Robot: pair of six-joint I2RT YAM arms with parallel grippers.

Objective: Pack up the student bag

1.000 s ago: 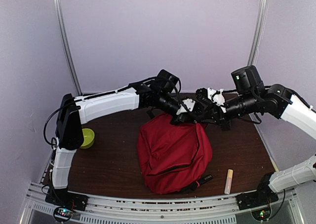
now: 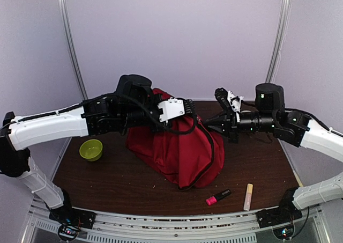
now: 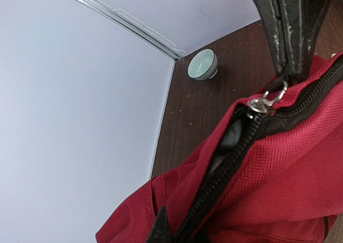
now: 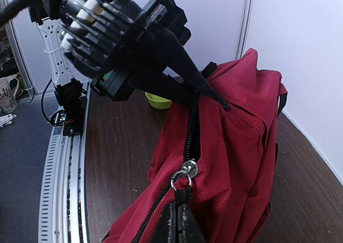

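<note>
The red bag (image 2: 185,154) hangs between both arms over the middle of the table, its black zipper running down the front in the top view. My left gripper is shut on a fold of the bag beside the zipper; its fingers cross the fabric in the right wrist view. Lower along the zipper, my right gripper is shut on the black tab of the metal zipper pull (image 4: 185,173). A short dark opening (image 3: 230,135) shows beside the zipper teeth in the left wrist view. The bag's inside is mostly hidden.
A green bowl (image 2: 91,149) stands at the table's left. A pale bowl (image 3: 202,65) shows in the left wrist view. Near the front edge lie a black-and-pink marker (image 2: 218,197) and a pale yellow stick (image 2: 248,197). Bare tabletop surrounds these.
Over the last second the bag has risen and shifted left, its zipper swinging from crosswise to lengthwise. My left gripper went up and left; my right gripper went slightly up and left.
</note>
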